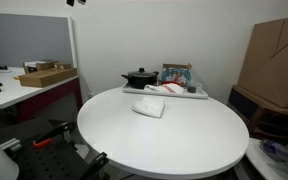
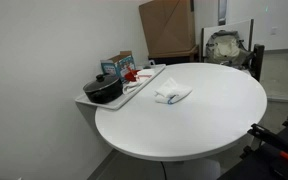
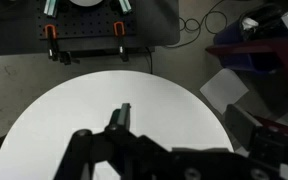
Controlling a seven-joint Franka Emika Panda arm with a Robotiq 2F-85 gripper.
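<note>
A crumpled white cloth (image 1: 149,106) lies on the round white table (image 1: 184,140), left of the table's middle in exterior view 1. Exterior view 2 shows the same cloth (image 2: 171,92) on the bare tabletop. High above the table, my gripper stands open, its dark fingers apart with nothing between them. Only the tips of the gripper (image 1: 76,3) peek in at the top edge of exterior view 1. The arm is out of sight in exterior view 2.
At the table's back edge, a white tray (image 2: 139,89) carries a black lidded pot (image 2: 105,88), a colourful box (image 1: 176,74) and other small items. Cardboard boxes (image 1: 48,76) rest on a side table at left. Most of the round tabletop is clear.
</note>
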